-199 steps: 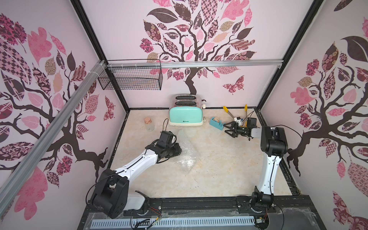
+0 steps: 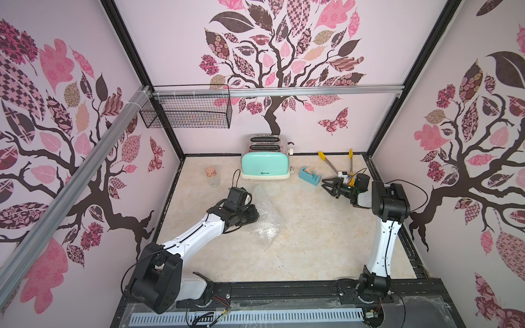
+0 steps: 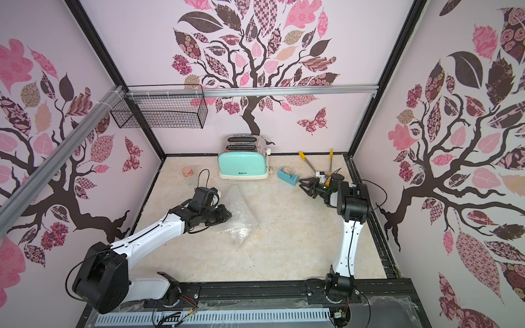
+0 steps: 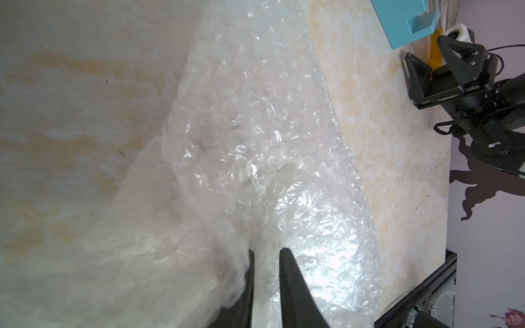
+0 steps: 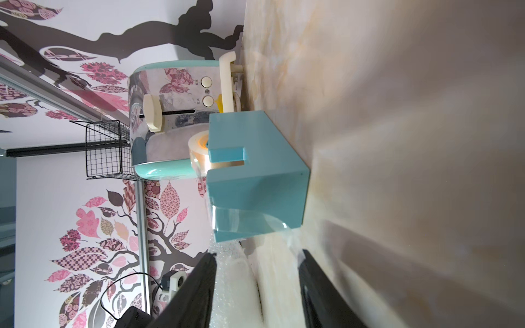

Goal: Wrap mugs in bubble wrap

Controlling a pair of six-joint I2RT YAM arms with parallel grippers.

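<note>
A crumpled sheet of clear bubble wrap (image 2: pixel 266 224) lies on the table left of centre. My left gripper is low over it, its fingers nearly together with a fold of the wrap at them. A mug cannot be made out; the wrap and the left arm cover part of that area. The blue tape dispenser (image 5: pixel 257 175) stands in front of my right gripper, which is part open, its fingers (image 5: pixel 203 284) well apart. Clear tape (image 5: pixel 254 219) hangs from the dispenser's edge towards the right fingers; whether it touches them is hard to tell.
A turquoise toaster (image 2: pixel 265 164) stands at the back, with a jar (image 2: pixel 212 177) to its left. Yellow-handled tools (image 2: pixel 327 159) lie behind my right gripper. The table's front right area is free. A wire basket (image 2: pixel 188 112) hangs on the rail.
My right gripper has shifted slightly to the right and towards the front, a little away from the dispenser. The left arm and bubble wrap look still.
</note>
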